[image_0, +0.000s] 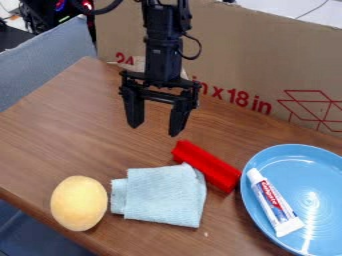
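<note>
My black gripper (156, 116) hangs open over the back middle of the wooden table, nothing between its fingers. Below it to the right lies a red block (206, 164), set diagonally. A folded pale blue cloth (159, 200) lies at the front middle, with a yellow bun-like object (79, 203) to its left. At the right is a blue plate (315, 200) with a white toothpaste tube (273, 199) lying on it.
A large cardboard box (274, 70) stands along the back. The back left of the table (67, 130) is clear. A grey padded edge borders the table's left side.
</note>
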